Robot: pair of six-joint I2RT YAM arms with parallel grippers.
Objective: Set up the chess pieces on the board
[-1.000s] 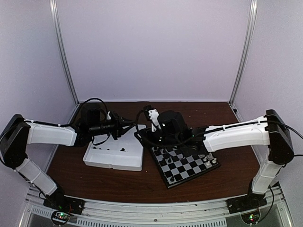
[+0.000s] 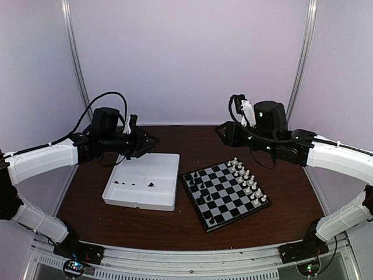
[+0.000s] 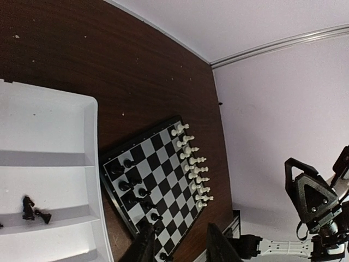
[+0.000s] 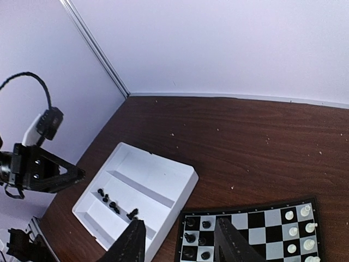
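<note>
The chessboard (image 2: 224, 195) lies turned at an angle on the table. White pieces (image 2: 247, 181) stand in rows along its right side. Several black pieces (image 3: 131, 185) stand near the opposite edge, with bare squares among them. A few black pieces (image 4: 113, 206) lie in a compartment of the white tray (image 4: 158, 183), left of the board. My left gripper is raised over the tray area, its fingers apart and empty. Up above the far side of the board, my right gripper also has its fingers apart, nothing visible between them.
The brown table (image 2: 256, 224) is bare in front of the board and behind the tray. Pale walls (image 2: 186, 64) close off the back and both sides. Tray and board lie close beside each other, a narrow gap between them.
My right arm has pulled up and to the right, uncovering the board. My left arm has drawn up and slightly left. The two grippers, close together before, are now well apart.
</note>
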